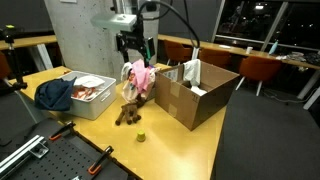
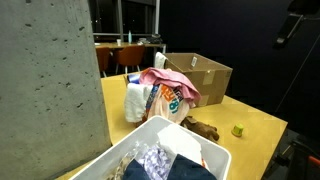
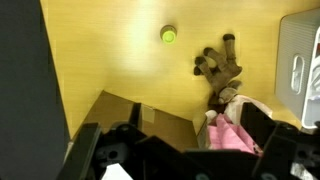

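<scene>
My gripper [image 1: 135, 46] hangs high above the table's front part, in front of the bag and box. In the wrist view its black fingers [image 3: 88, 150] stand wide apart, open with nothing held. Below lies a brown plush toy [image 3: 222, 72], limbs spread flat on the table. A small yellow-green round object [image 3: 168, 34] sits by itself on bare table. Beside the toy, a patterned bag [image 2: 165, 103] has pink cloth [image 2: 168, 80] draped over it. The open cardboard box [image 1: 188, 106] stands to its right, with white cloth [image 1: 192, 71] over its edge.
A pale bin [image 1: 92, 104] filled with dark and light cloth stands at the left. A concrete pillar [image 2: 50, 80] rises behind it. Bare yellow table [image 1: 180, 150] surrounds the small round object, mostly toward the front right.
</scene>
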